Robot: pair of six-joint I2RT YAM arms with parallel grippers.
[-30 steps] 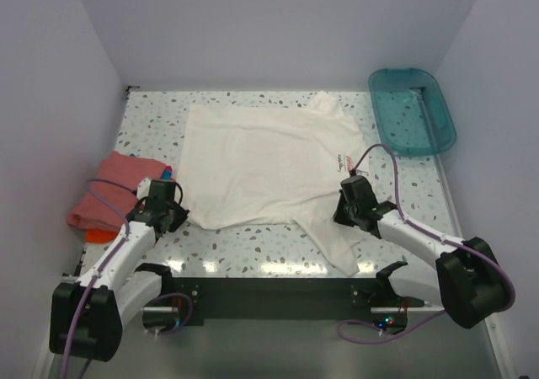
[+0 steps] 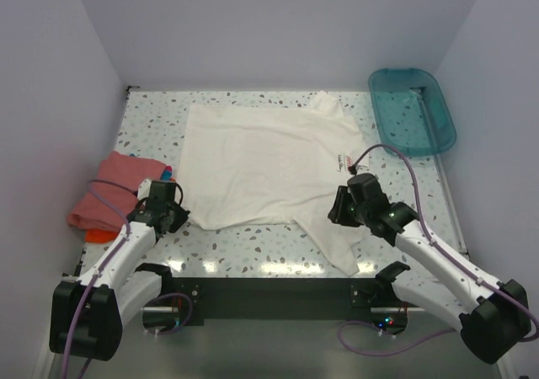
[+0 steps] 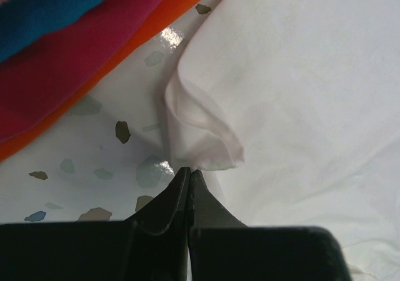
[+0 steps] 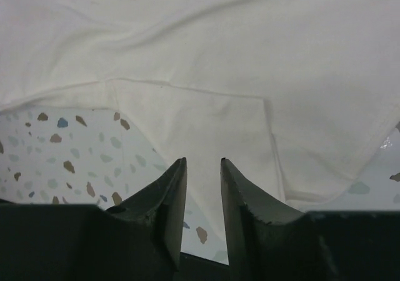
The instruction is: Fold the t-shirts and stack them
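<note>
The white t-shirt lies spread over most of the table, its lower right part turned out toward the front edge. At its lower left corner, my left gripper is shut. In the left wrist view its fingertips meet a small curled fold of the shirt; whether any cloth is pinched cannot be made out. My right gripper is open above the shirt's lower right part, where a folded-over edge shows, and nothing is between its fingers.
Folded coloured shirts, topped by a salmon one, form a stack at the left edge, close beside my left gripper. A teal bin stands empty at the back right. Bare speckled table shows along the front.
The right arm has shifted and its gripper has turned, its fingers now showing farther apart over the shirt. My left arm and the shirt have stayed where they were.
</note>
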